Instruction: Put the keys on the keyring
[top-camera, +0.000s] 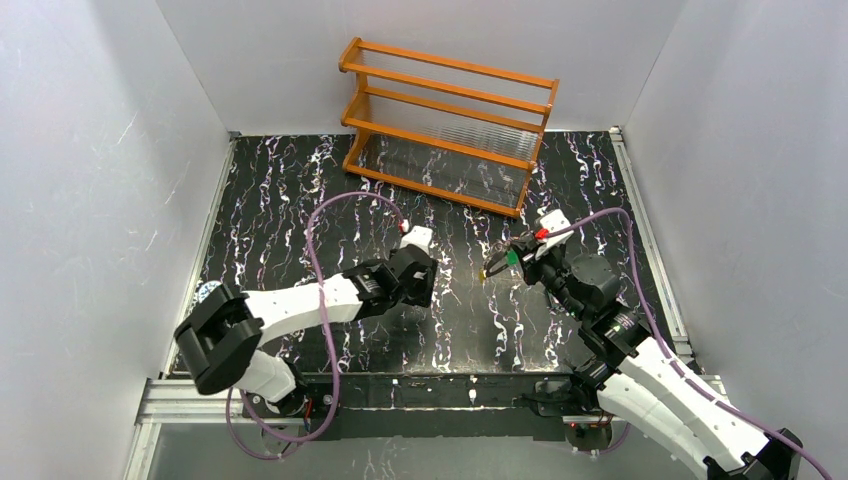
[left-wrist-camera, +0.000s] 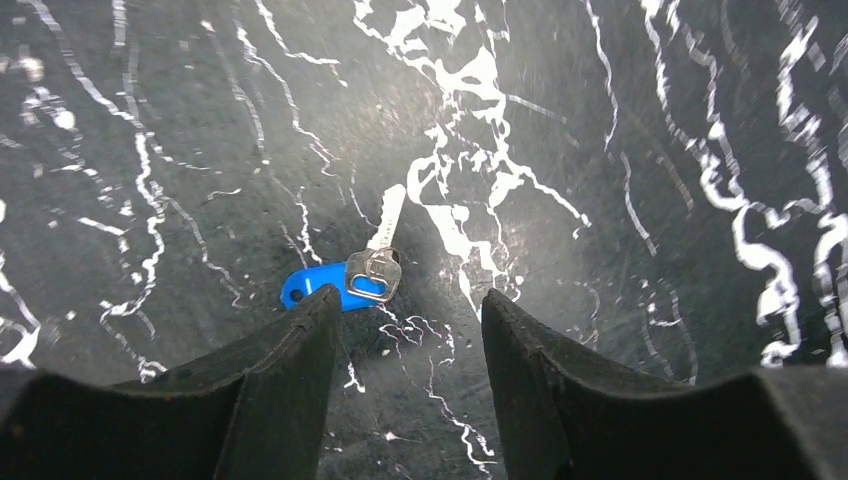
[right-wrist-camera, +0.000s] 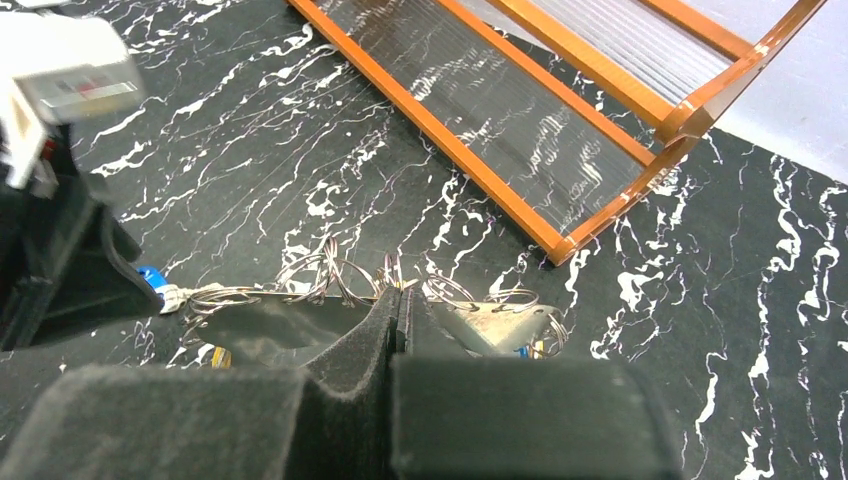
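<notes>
In the left wrist view a blue-headed key with a silver blade and small metal loops appears to lie on the dark marble table. My left gripper stands open above it; the key shows just beyond its fingertips, nearer the left finger. My right gripper is shut on a flat metal keyring plate edged with wire rings; bits of yellow and blue show below it. Seen from the top, this keyring hangs left of the right gripper, apart from the left one.
At the back stands an orange wooden rack with clear shelves. A round tin at the left edge is mostly behind the left arm. Bare marble lies front centre. Purple cables loop along both arms.
</notes>
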